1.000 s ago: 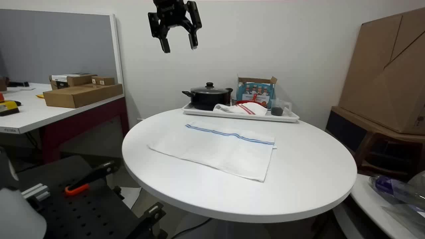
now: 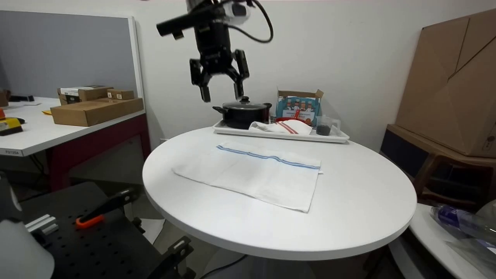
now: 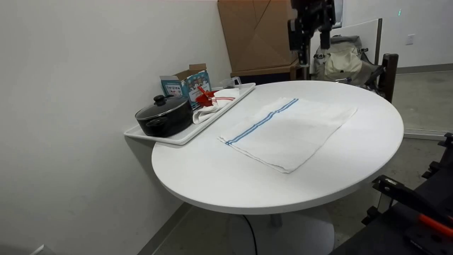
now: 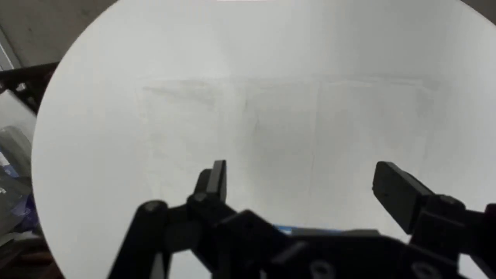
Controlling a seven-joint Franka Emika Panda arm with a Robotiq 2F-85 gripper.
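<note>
A white towel (image 2: 253, 174) with a blue stripe lies spread flat on the round white table (image 2: 367, 195). From the other side, exterior view 2 shows the same towel (image 3: 288, 131), its layered edges at the near corner. High above the table hangs my gripper (image 2: 222, 95), open and holding nothing. The wrist view has the open gripper over the towel (image 4: 279, 135), fingers wide apart; its body hides most of the blue stripe. In exterior view 2 the gripper (image 3: 314, 55) is well clear of the tabletop.
At the table's back, a white tray (image 2: 274, 135) carries a lidded black pot (image 2: 244, 114), a red-striped cloth (image 2: 286, 127), a blue box (image 2: 297, 107) and a clear cup (image 2: 325, 126). Bare tabletop surrounds the towel. A side table with cardboard boxes (image 2: 97, 111) stands at the left.
My gripper has come down and slightly to the right in exterior view 1, staying open. The towel and the tray's contents look unmoved.
</note>
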